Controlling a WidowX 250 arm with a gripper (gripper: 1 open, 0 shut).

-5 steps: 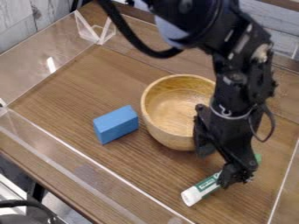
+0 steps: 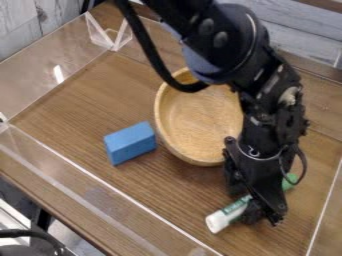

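Observation:
My black gripper [image 2: 254,200] is low over the wooden table at the right, its fingers down around a white and green marker-like object [image 2: 225,217] lying diagonally. How far the fingers are closed on it is hard to tell. A tan wooden bowl [image 2: 181,115] sits behind the gripper, partly hidden by the arm. A blue block [image 2: 130,142] lies to the bowl's left.
The table [image 2: 80,110] is bare at the left and front left. A low clear rail runs along the front left, and a pale wall stands at the back.
The gripper has come down onto the white and green object, covering more of it. The bowl has tilted and shifted a little to the left, and the blue block has moved very slightly left too.

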